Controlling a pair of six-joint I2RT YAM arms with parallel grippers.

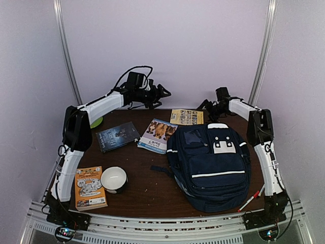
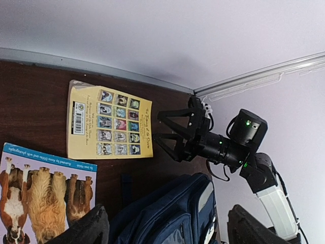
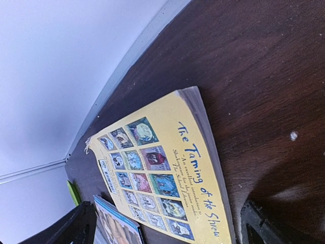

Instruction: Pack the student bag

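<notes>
The navy backpack (image 1: 213, 173) lies flat on the right of the table. At the back, the yellow book (image 1: 187, 117) (image 3: 160, 168) lies on the table. My right gripper (image 1: 205, 107) is open, low beside that book's right end, with the book between its fingers in the right wrist view. My left gripper (image 1: 161, 96) is open, raised over the back middle. Below it lie the dog-photo book (image 1: 157, 136) (image 2: 40, 198) and the dark blue book (image 1: 117, 136). An orange book (image 1: 90, 188) lies at front left.
A white bowl (image 1: 114, 179) stands beside the orange book. Red pens (image 1: 249, 202) lie at the front right. A green object (image 1: 96, 122) is partly hidden behind the left arm. The front middle of the table is clear.
</notes>
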